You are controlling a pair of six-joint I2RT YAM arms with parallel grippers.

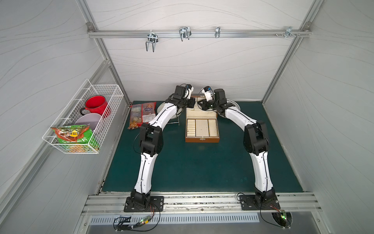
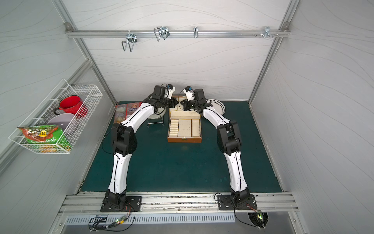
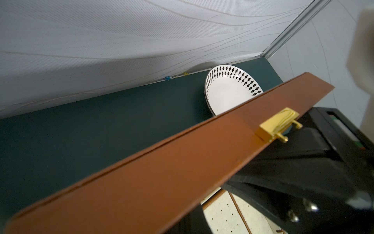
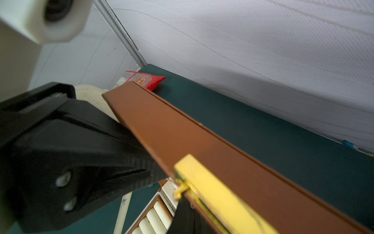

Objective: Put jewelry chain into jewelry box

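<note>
The jewelry box (image 1: 202, 140) stands with its lid raised at the back; its cream compartments are exposed. A thin gold line runs along one divider (image 2: 191, 126); I cannot tell whether it is the chain, which shows nowhere else. My left gripper (image 1: 193, 103) is shut at the lid's left inner side, and my right gripper (image 1: 200, 104) is shut at its right inner side. The brown lid edge (image 3: 155, 167) with its gold clasp (image 3: 277, 124) crosses the left wrist view. In the right wrist view, the same lid edge (image 4: 171, 128) rises beside black fingers (image 4: 97, 156), whose tips are partly hidden.
A patterned white plate (image 3: 229, 87) lies behind the right arm. Red food bags (image 1: 148, 112) and a plate on a rack (image 1: 173, 117) are at the left. The wire basket (image 1: 93, 147) hangs on the left wall. Green tabletop (image 1: 202, 167) lies clear in front.
</note>
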